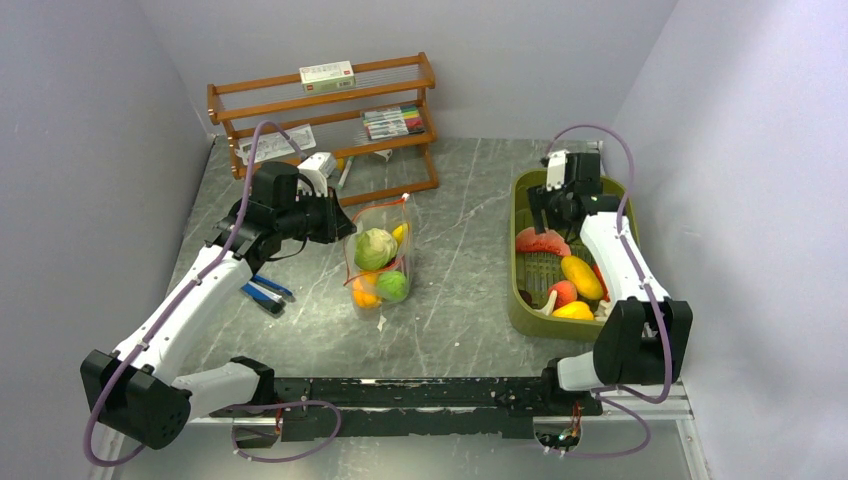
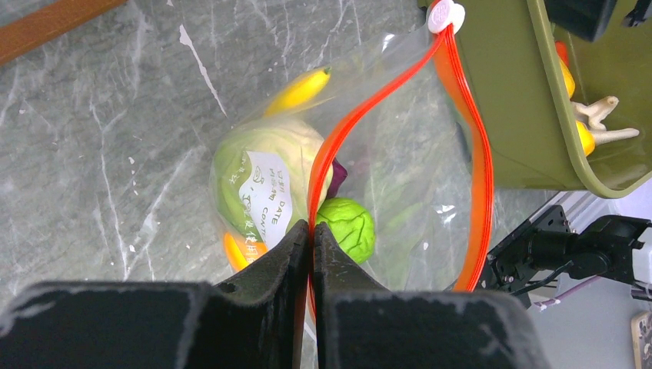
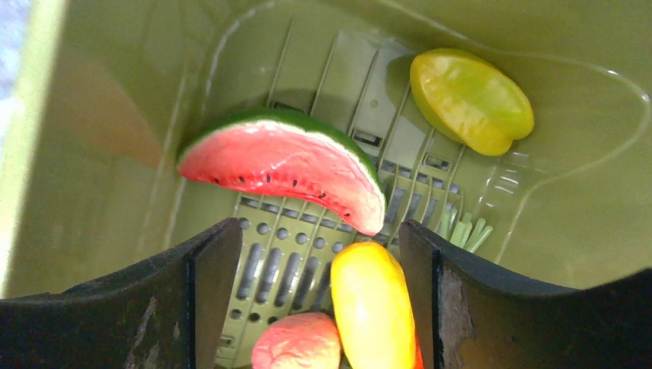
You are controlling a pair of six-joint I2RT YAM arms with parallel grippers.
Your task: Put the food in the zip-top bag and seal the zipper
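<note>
The clear zip top bag (image 2: 407, 200) has a red-orange zipper edge (image 2: 483, 184) and stands with its mouth apart. Inside it are a cabbage (image 1: 375, 250), a yellow food piece (image 2: 300, 91), a green round one (image 2: 350, 229) and an orange one (image 1: 366, 291). My left gripper is shut on the bag's edge. Over the green bin (image 1: 518, 290) my right gripper is open, nothing between its fingers. Below it in the bin lie a watermelon slice (image 3: 284, 161), a yellow-green fruit (image 3: 470, 100), a yellow oblong fruit (image 3: 373, 307) and a peach (image 3: 298, 342).
A wooden rack (image 1: 432, 125) with a box (image 1: 327, 77) and markers (image 1: 393, 122) stands at the back. Blue-handled tools (image 1: 268, 294) lie left of the bag. The grey table (image 1: 465, 250) is clear between bag and bin.
</note>
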